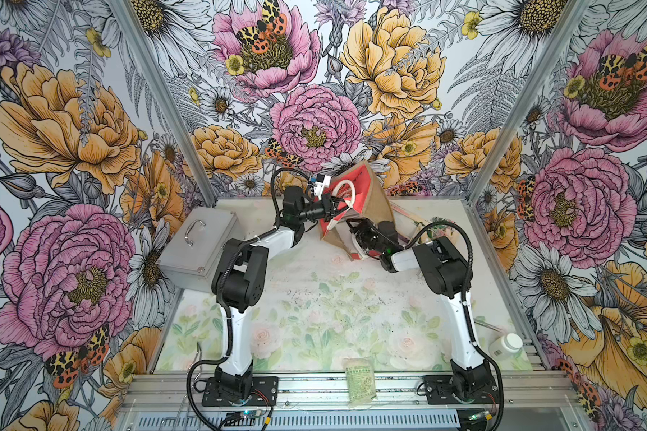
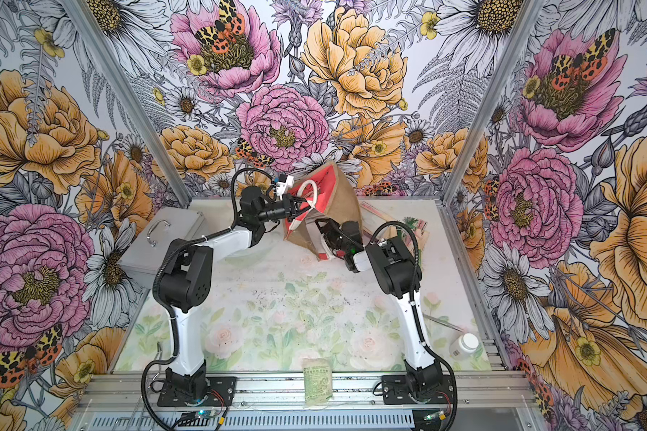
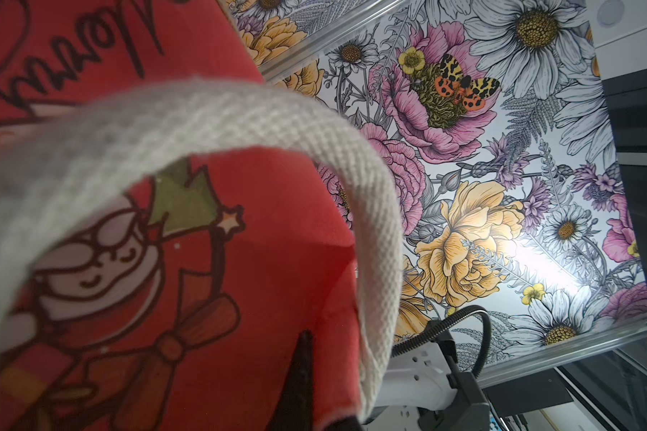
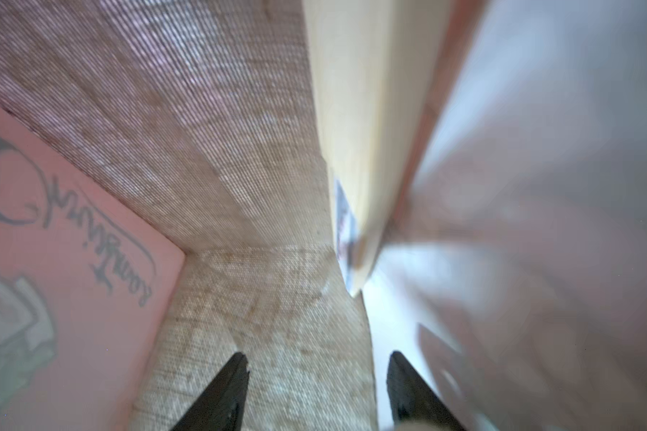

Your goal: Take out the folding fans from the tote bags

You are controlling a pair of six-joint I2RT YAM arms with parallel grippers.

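Observation:
A jute tote bag (image 1: 374,197) with a red printed panel (image 3: 266,273) and white rope handle (image 3: 370,215) stands tilted at the back centre. My left gripper (image 1: 336,207) is beside the handle and panel, shut; whether it holds fabric is unclear. My right gripper reaches into the bag, open. Above and ahead of its fingers hangs a pale wooden stick (image 4: 366,143), likely a folded fan, apart from them.
A grey metal box (image 1: 194,251) sits left; pale slim items (image 1: 402,215) lie behind the bag at right. A white jar (image 1: 505,347) is front right, a sachet (image 1: 359,380) front centre.

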